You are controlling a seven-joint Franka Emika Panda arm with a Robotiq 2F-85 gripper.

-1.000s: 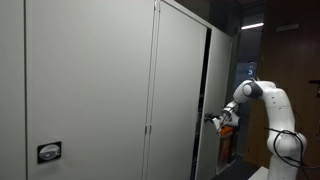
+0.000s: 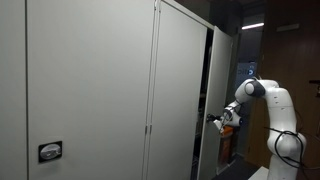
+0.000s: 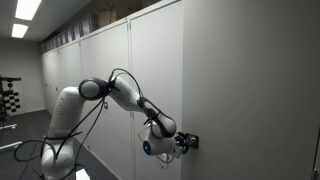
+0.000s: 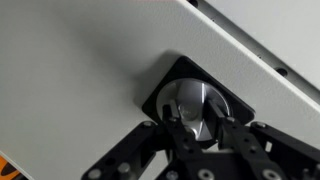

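Note:
In the wrist view, a round silver handle (image 4: 183, 93) sits in a dark square plate (image 4: 186, 68) on a pale cabinet door (image 4: 110, 55). My gripper is shut on the handle, its fingers partly lost in shadow. From the second exterior view, the gripper (image 3: 182, 145) meets the handle plate (image 3: 194, 141) near the door's edge. The door (image 2: 219, 85) stands ajar in the first exterior view, with a dark gap (image 2: 204, 85) along its left side. The arm hides the handle's detail there.
Closed grey doors (image 2: 95, 80) line the wall, one with its own recessed handle (image 2: 50, 151). An orange object (image 2: 226, 132) shows behind the arm. A brown wooden panel (image 2: 285, 60) stands at the right.
The dark gap beside the door looks slightly wider, and the door has swung a little further outward. My gripper has stayed at the handle.

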